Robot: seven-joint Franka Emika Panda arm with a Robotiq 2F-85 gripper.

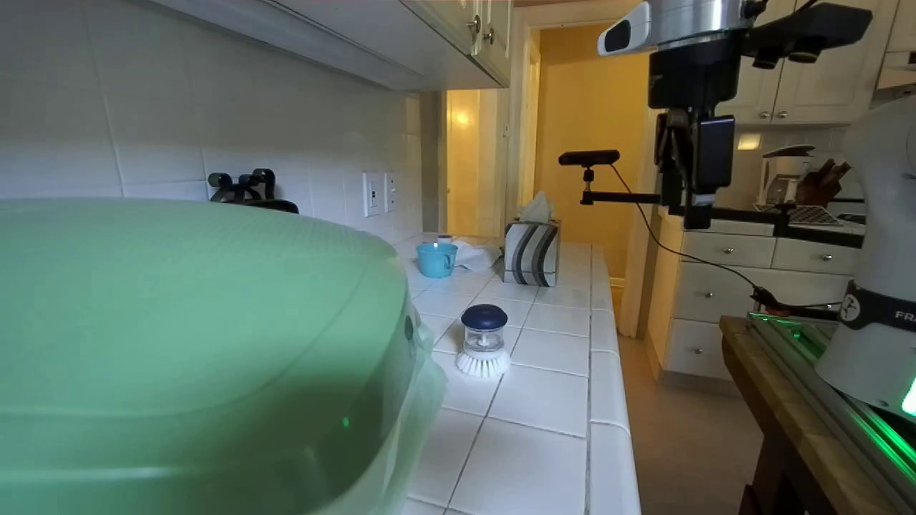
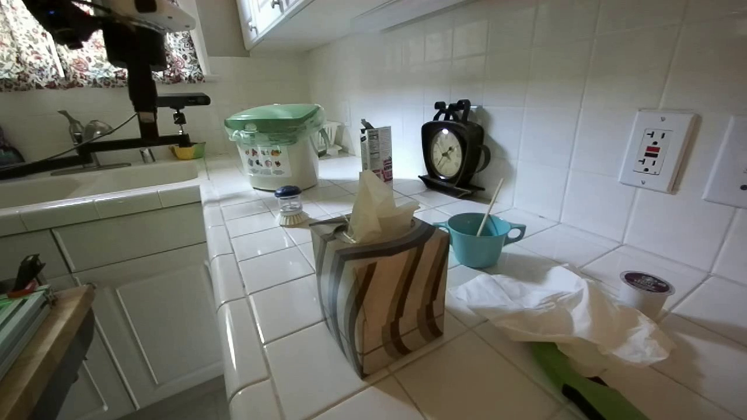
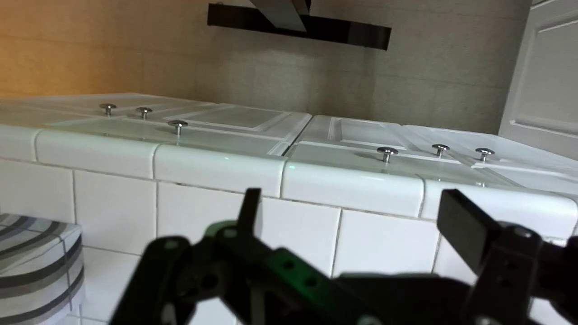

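My gripper is open, and only bare white tile and the counter's front edge show between its fingers in the wrist view. From exterior view 1 the gripper [image 1: 697, 219] hangs pointing down, high and to the right of the counter, touching nothing. A dish brush [image 1: 483, 342] with a dark blue cap and white bristles stands upright on the tiles. Farther back are a turquoise cup [image 1: 436, 260] and a striped tissue box [image 1: 532, 252] with a tissue sticking out. A thin stick [image 2: 490, 206] leans in the cup.
A green-lidded bin [image 2: 274, 150], a small carton [image 2: 378, 150] and a black clock [image 2: 451, 150] stand farther along the counter. A crumpled white cloth or paper [image 2: 571, 308] partly covers a green object [image 2: 560, 367], beside a coffee pod [image 2: 644, 293]. The counter's front strip is clear.
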